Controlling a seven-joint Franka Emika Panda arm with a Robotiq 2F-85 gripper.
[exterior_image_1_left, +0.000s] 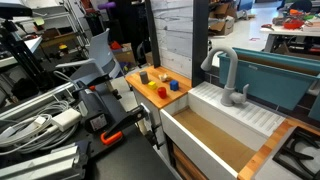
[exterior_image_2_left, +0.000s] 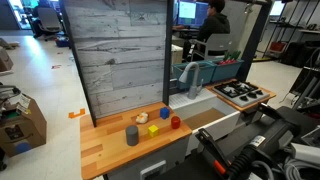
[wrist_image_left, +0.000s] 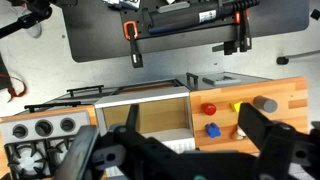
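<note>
In the wrist view my gripper stands open, its dark fingers (wrist_image_left: 122, 148) wide apart at the lower edge, with nothing visible between them. The view looks down from above on an open white drawer (wrist_image_left: 163, 118) with a bare wooden bottom. On the wooden counter (exterior_image_2_left: 98, 150) beside it sit a grey cylinder (exterior_image_2_left: 132, 135), a yellow block (exterior_image_2_left: 153, 130), a red object (exterior_image_2_left: 175, 122), a blue object (exterior_image_2_left: 164, 112) and a small whitish-yellow item (exterior_image_2_left: 143, 117). All of these lie clear of my fingers. I cannot make out the gripper for certain in either exterior view.
A grey faucet (exterior_image_1_left: 232, 75) rises over the white sink area behind the drawer. The stove (exterior_image_2_left: 245, 93) lies on the drawer's far side from the blocks. A black bar with orange bands (wrist_image_left: 190, 17) spans the dark table in front. Plank walls (exterior_image_2_left: 120, 65) stand behind the counter.
</note>
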